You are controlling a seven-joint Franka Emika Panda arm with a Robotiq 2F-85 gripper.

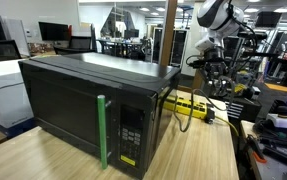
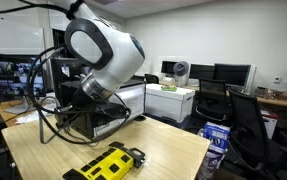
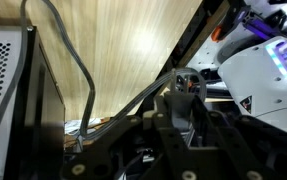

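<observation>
A black microwave (image 1: 93,105) stands on the wooden table, with a green strip on its front. A dark cord (image 3: 81,62) loops from its side across the table to my gripper. The fingers are shut on this cord, close to its end; the plug itself is hard to make out. In the first exterior view the gripper (image 1: 219,76) hangs below the white arm, above the table's right side and apart from the microwave. The second exterior view shows the cord (image 2: 51,126) in a loop, while the arm hides much of the microwave.
A yellow power strip or block (image 2: 108,161) lies on the table below the arm. The robot's white base (image 3: 263,80) and dark cables are close to the gripper. Bare tabletop (image 1: 193,155) shows to the microwave's right.
</observation>
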